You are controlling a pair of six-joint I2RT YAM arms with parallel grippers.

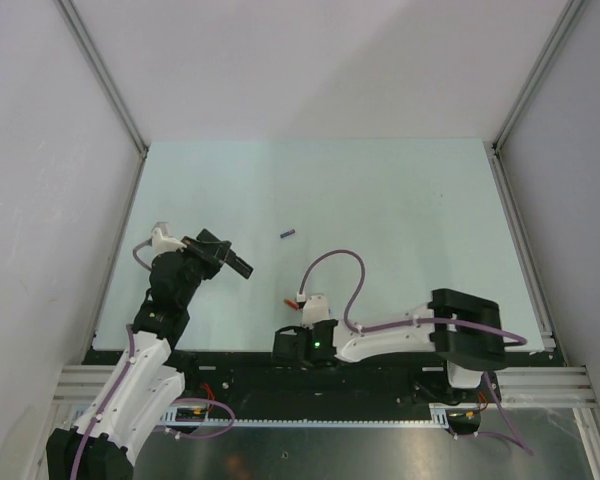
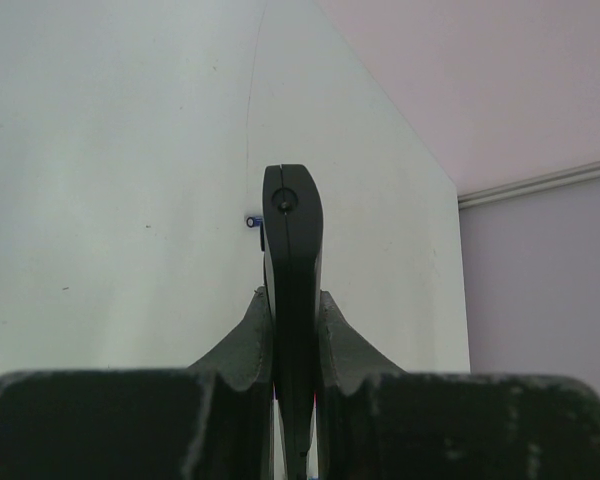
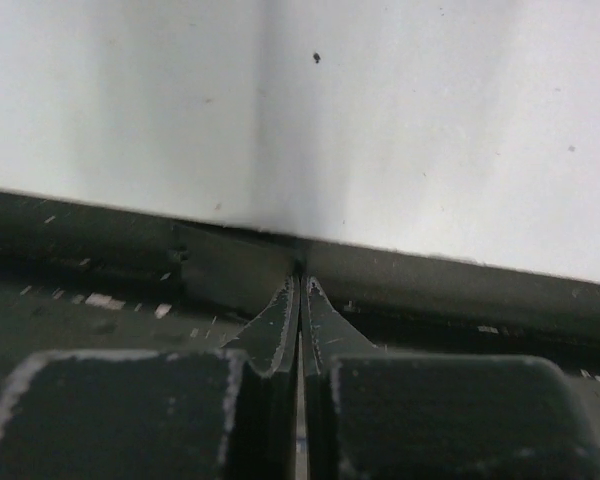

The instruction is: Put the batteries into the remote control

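The black remote control (image 1: 234, 258) is held aloft at the table's left by my left gripper (image 1: 205, 250), shut on it; in the left wrist view the remote (image 2: 292, 260) stands edge-on between the fingers. A small dark battery (image 1: 287, 233) lies mid-table, and its blue end shows behind the remote in the left wrist view. An orange battery (image 1: 290, 304) lies near the front edge, by my right arm. My right gripper is shut at the table's front edge, nothing visible between its fingertips.
The white table (image 1: 400, 210) is clear at the back and right. Its front edge (image 3: 400, 245) borders a dark rail. Walls with metal rails enclose both sides.
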